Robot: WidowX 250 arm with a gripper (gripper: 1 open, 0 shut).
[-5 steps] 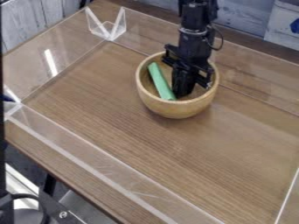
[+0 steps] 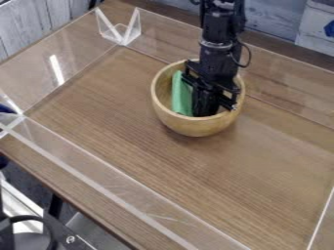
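Note:
A tan wooden bowl [image 2: 190, 125] sits on the wooden table. A green elongated object [image 2: 181, 93] stands along the bowl's left inner side. The black gripper [image 2: 204, 98] reaches down into the bowl beside it. Its fingertips are dark and crowded with the bowl's interior, so whether they touch the green object is unclear.
A small white wire-like holder [image 2: 119, 27] stands at the back left. A white wall or edge [image 2: 314, 29] is at the top right. Black cables or parts lie at the bottom-left corner. The table's front and left are clear.
The gripper has moved lower into the bowl. The green object now looks more upright than before.

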